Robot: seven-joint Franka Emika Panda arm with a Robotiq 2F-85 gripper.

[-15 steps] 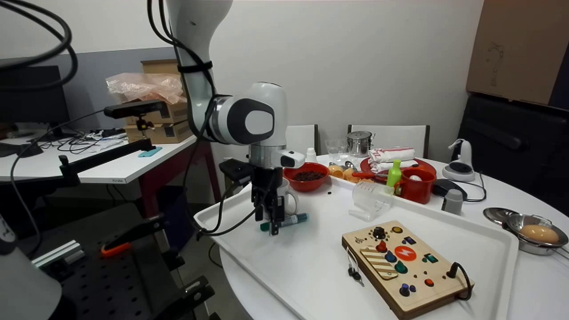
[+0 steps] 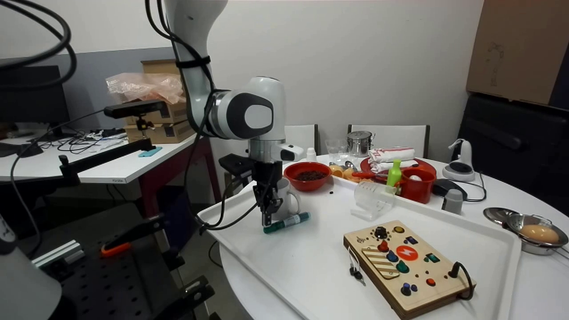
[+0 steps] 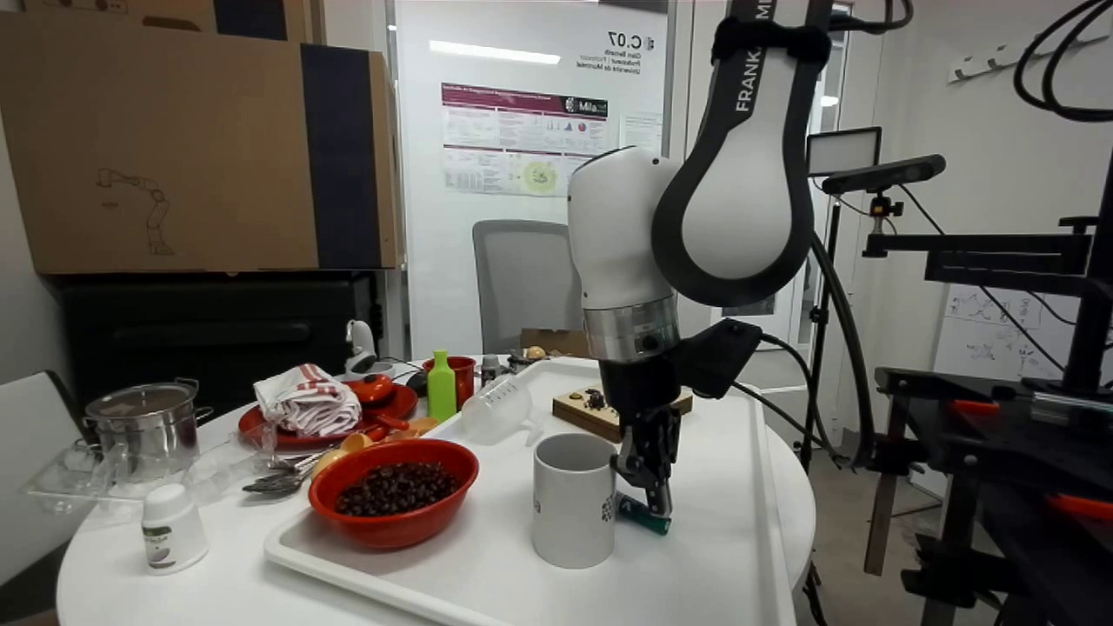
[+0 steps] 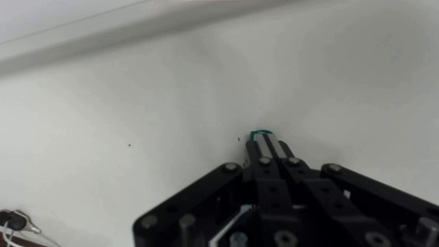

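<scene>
A dark green marker [image 2: 292,220] lies on the white tray [image 2: 314,277], beside the white mug [image 2: 282,205]. My gripper [image 2: 266,221] points down over the marker's near end, its fingers closed together. In the wrist view, the gripper is shut with nothing visible between the fingers; a green edge of the marker [image 4: 261,132] peeks out just past the tips, the rest being hidden below them. From the other side, the marker [image 3: 642,515] is partly covered by the fingers and the mug [image 3: 574,502]. Whether the tips touch it I cannot tell.
A red bowl of dark beans [image 2: 307,176] sits behind the mug. Toward the tray's right are a clear measuring cup [image 2: 373,198] and a wooden switch board [image 2: 408,266] with keys [image 2: 356,272]. The tray's front left is bare.
The fingers, apart a second ago, are now together. My gripper has risen slightly and shifted at the marker's near end. The tray and its contents sit very slightly further right in the view.
</scene>
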